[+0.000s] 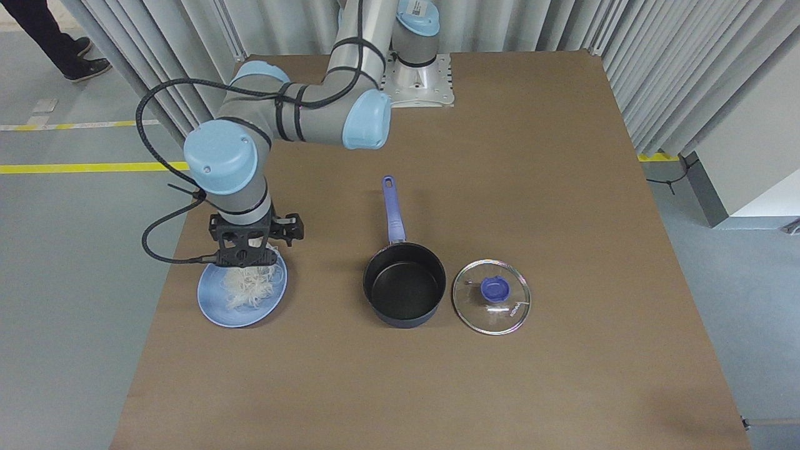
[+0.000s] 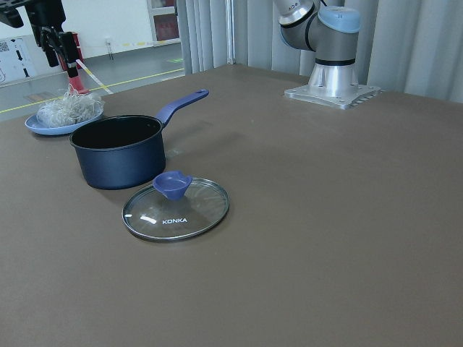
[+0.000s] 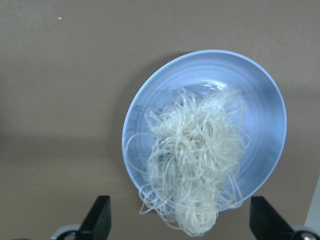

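Observation:
My gripper hangs over a blue plate [image 1: 221, 304] holding a loose pile of white noodles [image 3: 195, 150], some strands spilling over the rim. In the wrist view its fingers stand wide apart with nothing gripped. A dark saucepan [image 1: 403, 289] with a blue handle [image 2: 184, 101] stands to the right of the plate in the front view. Beside the pan lies a glass lid [image 1: 491, 307] with a blue knob [image 2: 172, 184].
The brown table [image 1: 585, 352] is clear in front and to the right. The robot's base [image 2: 333, 90] sits at the back edge. The plate is near the table's left edge.

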